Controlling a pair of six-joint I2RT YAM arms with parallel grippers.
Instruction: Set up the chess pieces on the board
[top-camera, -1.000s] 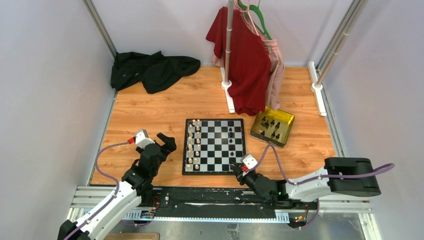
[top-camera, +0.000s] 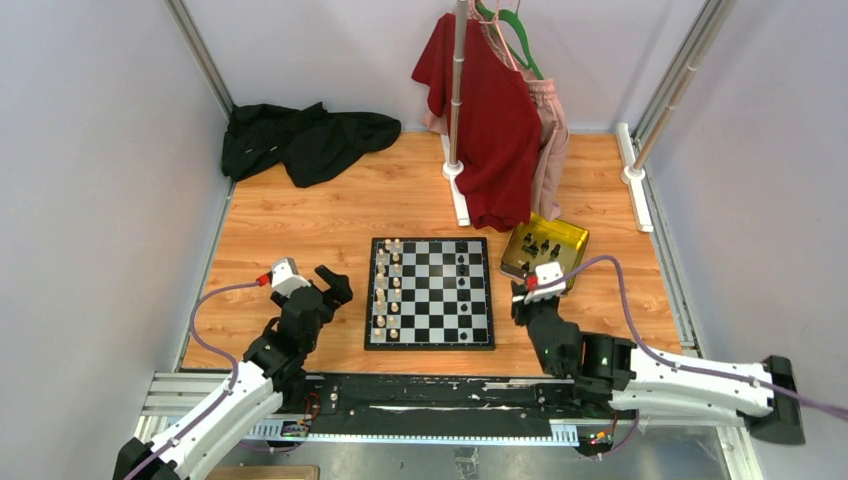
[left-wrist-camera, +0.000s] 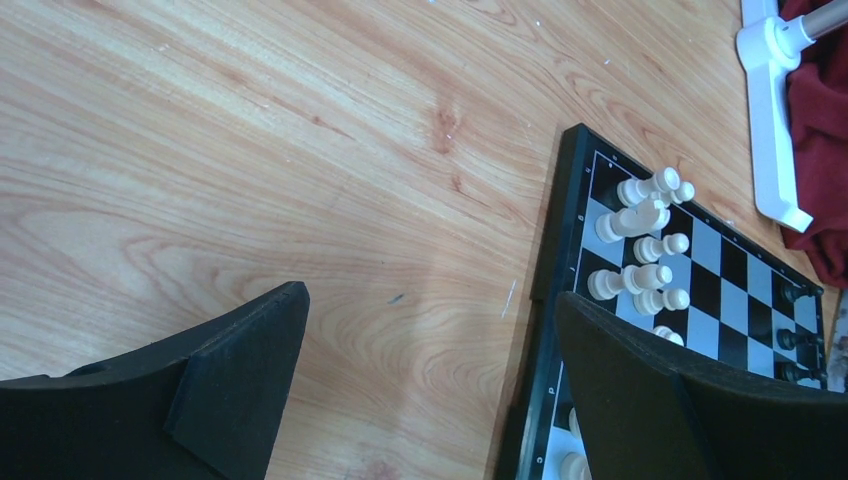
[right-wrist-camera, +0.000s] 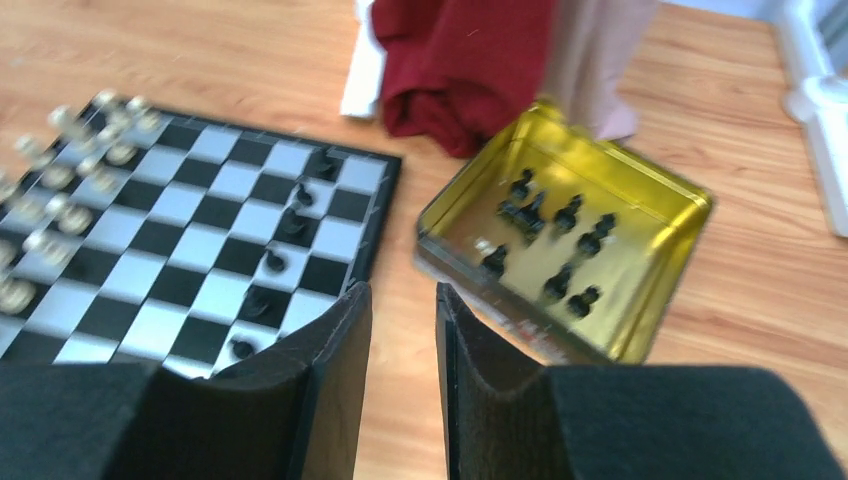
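The chess board (top-camera: 430, 290) lies mid-table with white pieces (top-camera: 380, 282) in two columns on its left side. A column of black pawns (top-camera: 463, 295) stands upright along the right side, a row in from the edge. Further black pieces (right-wrist-camera: 567, 214) sit in the yellow metal box (right-wrist-camera: 640, 345) to the right of the board. My right gripper is above the table between board and box, its fingers parted a little with nothing between them. Left of the board, my left gripper is wide open and empty.
A dark red garment (top-camera: 490, 130) hangs from a rack behind the board, its hem close to the box. The white rack foot (top-camera: 457, 195) stands behind the board. Black cloth (top-camera: 310, 140) lies at the back left. Bare wood surrounds the board's left side.
My right gripper has moved away from the board's near right corner, rightwards toward the box. The pawns stay standing.
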